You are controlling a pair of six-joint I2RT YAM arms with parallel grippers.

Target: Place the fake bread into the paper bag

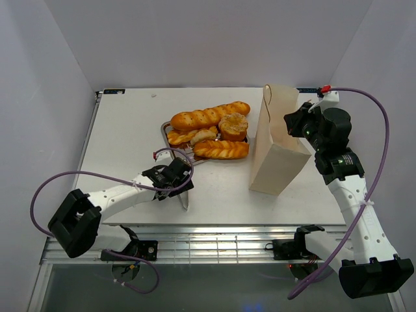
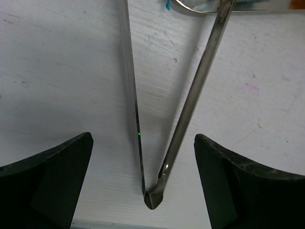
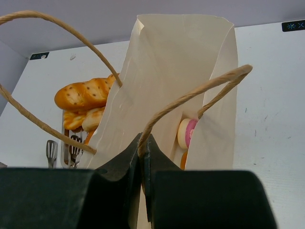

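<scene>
The tall cream paper bag (image 1: 270, 162) stands right of centre with its mouth open. My right gripper is shut on the bag's twisted paper handle (image 3: 190, 95). Inside the bag, a pink-and-cream piece (image 3: 186, 132) and something orange show. On a tray lie a long loaf (image 1: 208, 116), a braided bread (image 1: 221, 149), a round bread (image 1: 233, 126) and smaller pieces. Metal tongs (image 2: 188, 107) rest on the table with their hinge end toward me. My left gripper is open above them, one finger on each side, nothing gripped.
The metal tray (image 1: 164, 129) sits between the left arm and the bag, the tongs' tips reaching it. Bare table (image 1: 221, 195) lies in front of the tray, and the left side is clear too. Walls enclose the sides and back.
</scene>
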